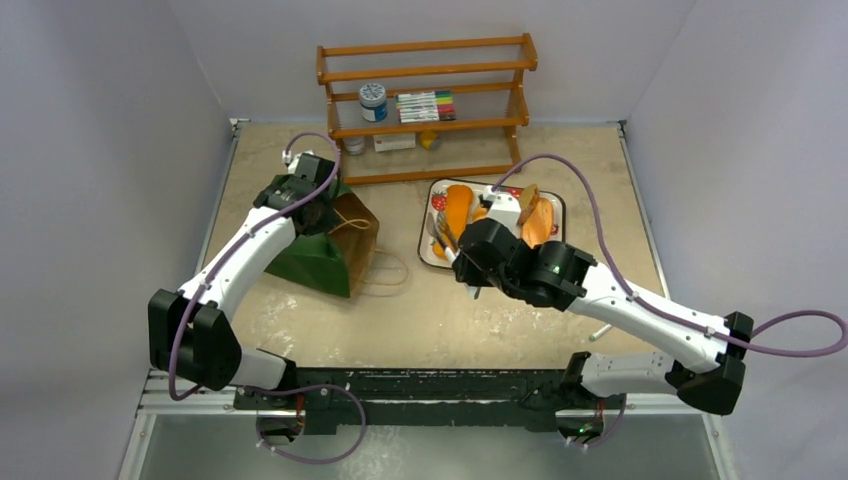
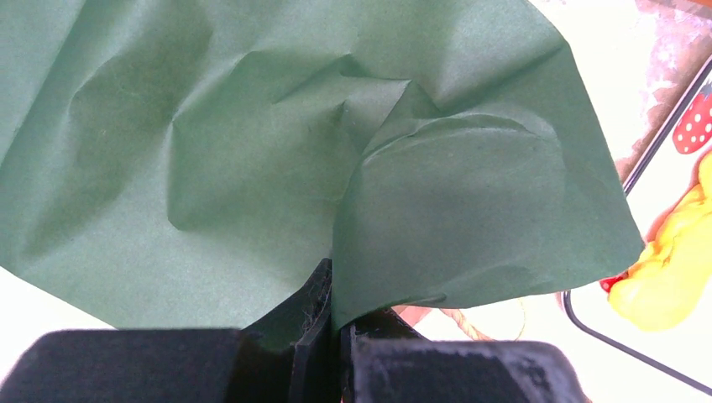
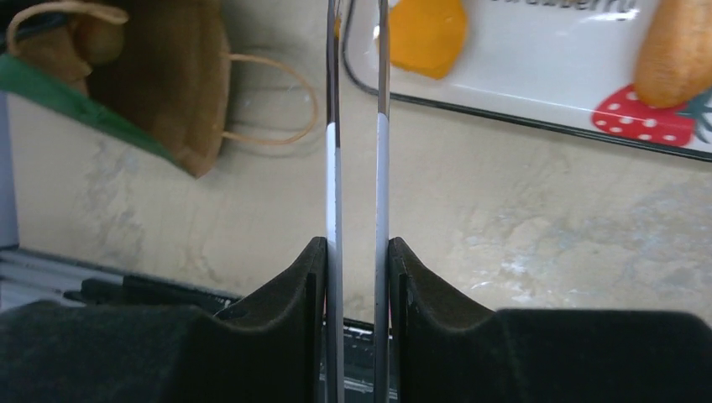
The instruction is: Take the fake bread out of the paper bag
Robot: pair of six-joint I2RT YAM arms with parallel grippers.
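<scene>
The green paper bag [image 1: 310, 262] lies on its side at the left, its brown mouth facing right. My left gripper is shut on a fold of its paper. In the right wrist view a brown rounded piece of bread [image 3: 99, 38] shows inside the mouth, partly hidden. Over the left part of the tray my right gripper [image 1: 441, 228] points leftward, holding white-handled tongs with a narrow gap between their long fork- and spoon-like tips and nothing between them. The strawberry-print tray [image 1: 430, 258] bears an orange long bread [image 1: 458, 205] and a tan loaf [image 1: 538, 222].
The bag's rope handle [image 1: 392, 268] loops onto the table between bag and tray. Behind stands a wooden rack [image 1: 430, 125] with a jar [image 1: 373, 100] and markers [image 1: 425, 106]. A white pen [image 1: 600, 332] lies at right. The front of the table is bare.
</scene>
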